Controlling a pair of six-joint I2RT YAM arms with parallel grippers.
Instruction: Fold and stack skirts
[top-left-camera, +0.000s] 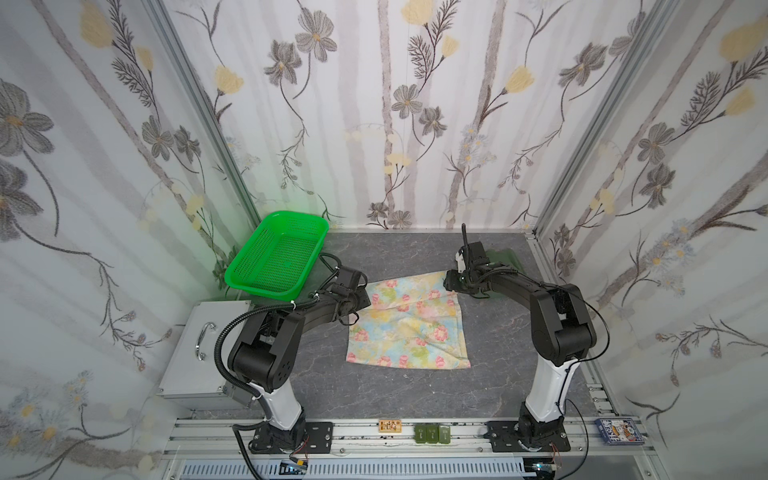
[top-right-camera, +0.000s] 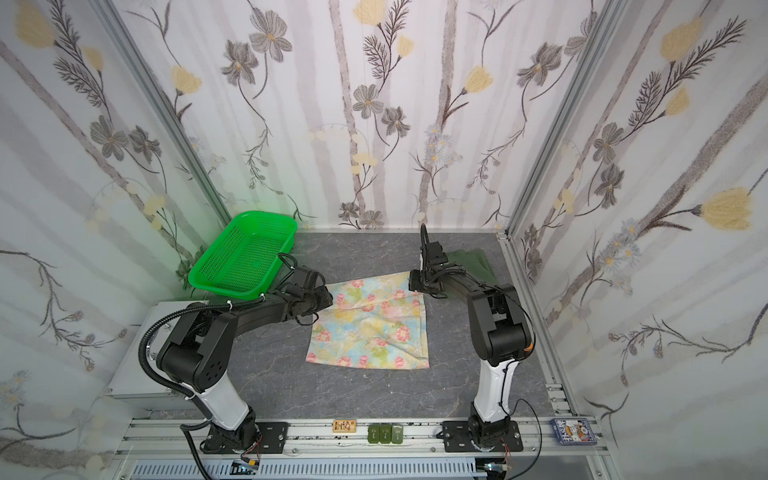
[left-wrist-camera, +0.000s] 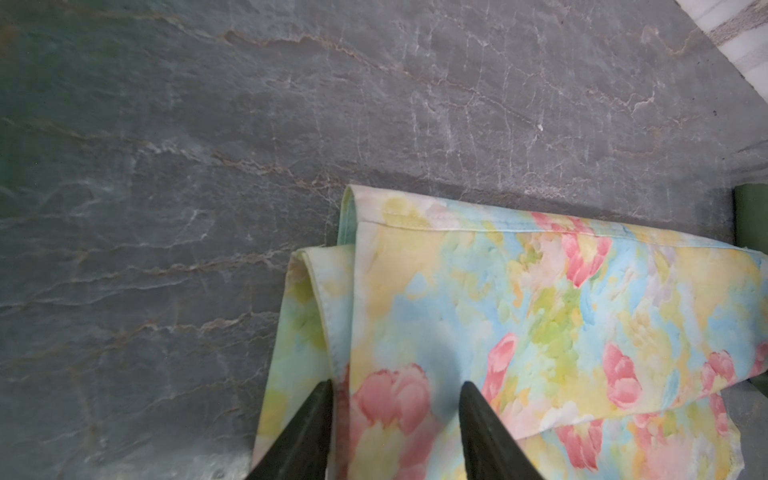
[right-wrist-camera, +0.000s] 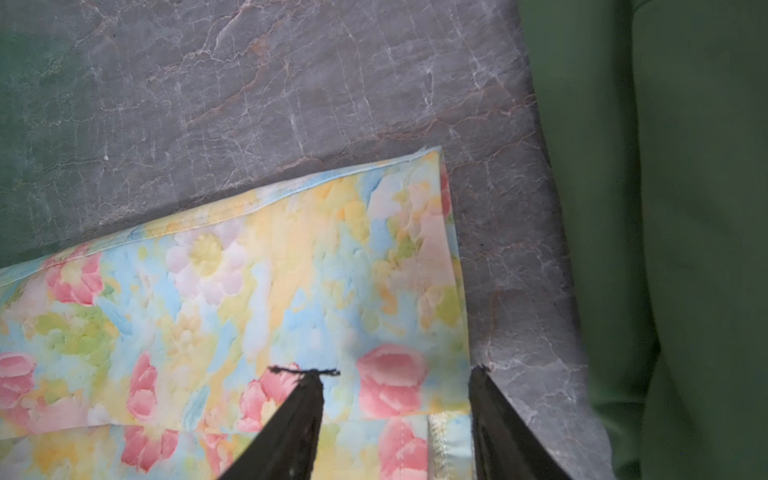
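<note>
A pastel floral skirt (top-left-camera: 404, 332) lies partly folded on the grey table, its upper band folded over. My left gripper is over the skirt's left side at the upper fold, its fingers part open around the layered edge; whether they touch it I cannot tell. My right gripper stands open above the right end of the folded band, with nothing held.
A green basket (top-left-camera: 276, 256) stands at the back left, with a metal box (top-left-camera: 192, 352) in front of it. Dark green cloth (right-wrist-camera: 688, 200) lies at the right, beside the right gripper. Bare table shows at the back centre.
</note>
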